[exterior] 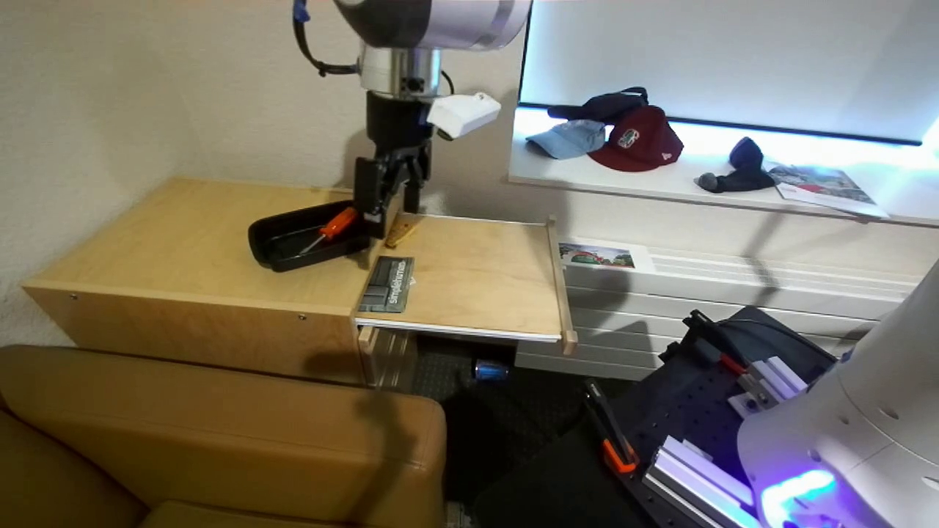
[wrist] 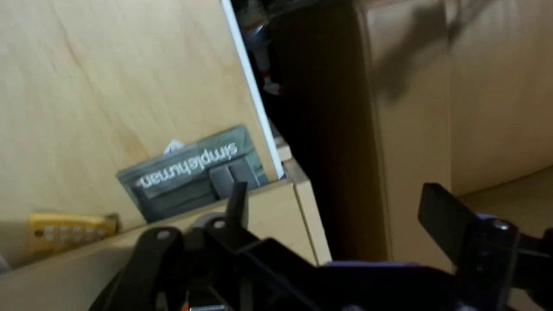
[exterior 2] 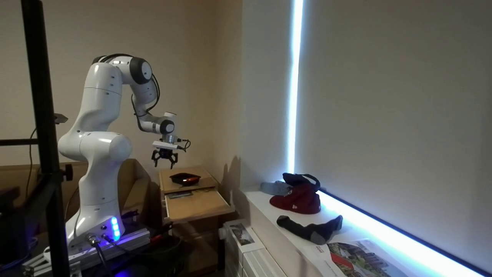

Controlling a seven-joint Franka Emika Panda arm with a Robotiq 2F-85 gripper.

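Note:
My gripper (exterior: 393, 211) hangs above the cabinet, near the right end of a black tray (exterior: 290, 242) in exterior view 1. Its two dark fingers (wrist: 238, 204) stand wide apart in the wrist view, with nothing held between them. Lying in the tray is an orange-handled screwdriver (exterior: 338, 224). The drawer (exterior: 484, 273) is pulled out; on its wooden bottom lie a dark "simplehuman" packet (wrist: 194, 171) and a small yellow item (wrist: 70, 230). In exterior view 2 the gripper (exterior 2: 164, 164) is clear of the cabinet top.
A tan sofa (exterior: 220, 413) stands in front of the cabinet (exterior: 176, 237). Caps, among them a maroon one (exterior: 635, 141), a dark sock (exterior: 741, 169) and a magazine (exterior: 827, 189) occupy the windowsill. Most of the drawer bottom is bare.

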